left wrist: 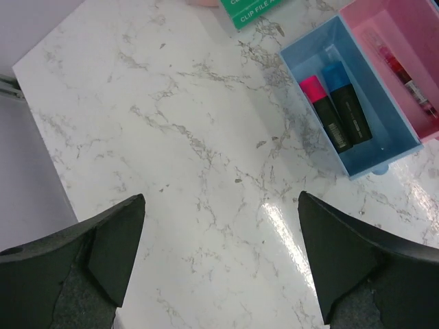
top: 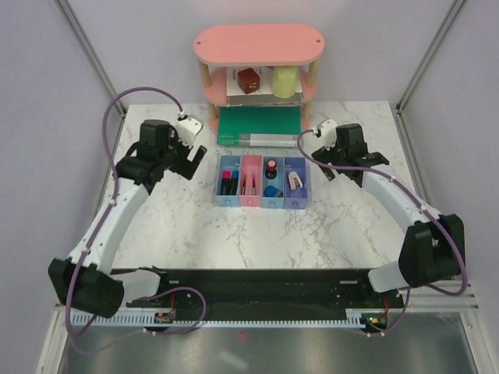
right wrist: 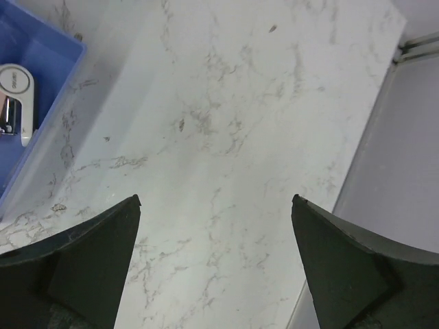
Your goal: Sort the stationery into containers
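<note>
Four open containers sit mid-table: a blue one (top: 228, 199) with pink-capped (left wrist: 326, 114) and blue-capped markers (left wrist: 348, 105), a pink one (top: 251, 199) with red pens (left wrist: 402, 70), a light blue one (top: 272, 201) holding a red-capped bottle (top: 271, 170) and blue item, and a purple-blue one (top: 296, 201) with white correction items (right wrist: 20, 99). My left gripper (top: 184, 160) hangs open and empty left of them; my right gripper (top: 325, 160) is open and empty to their right.
Behind stands a pink shelf (top: 259, 43) with a red box (top: 249, 80) and yellow-green object (top: 284, 82), green clip files (top: 259, 125) beneath. Bare marble table lies at both sides and in front.
</note>
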